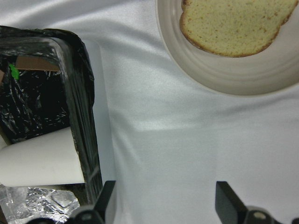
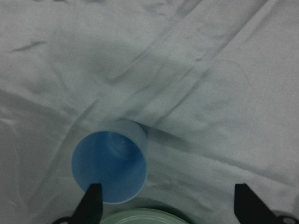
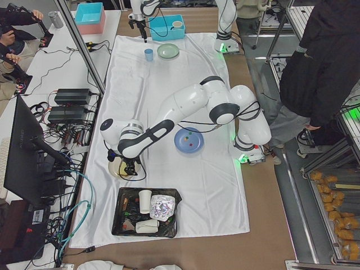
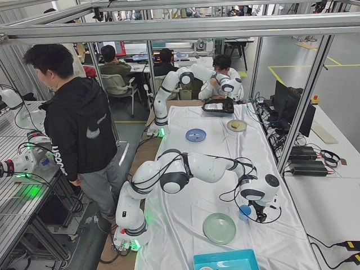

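Note:
A slice of bread (image 1: 236, 25) lies on a beige plate (image 1: 212, 77) beside the black bin (image 1: 79, 102), which holds white rolls (image 1: 39, 156) and a foil item (image 1: 39, 205). My left gripper is over the cloth between them, open and empty. In the right wrist view a blue cup (image 2: 110, 163) stands near a green plate (image 2: 140, 218), under my open, empty right gripper.
A blue plate (image 3: 189, 146) with small items lies near the left arm's base. A turquoise bin (image 4: 225, 259) stands beyond the green plate. Much of the white cloth between the arms is clear.

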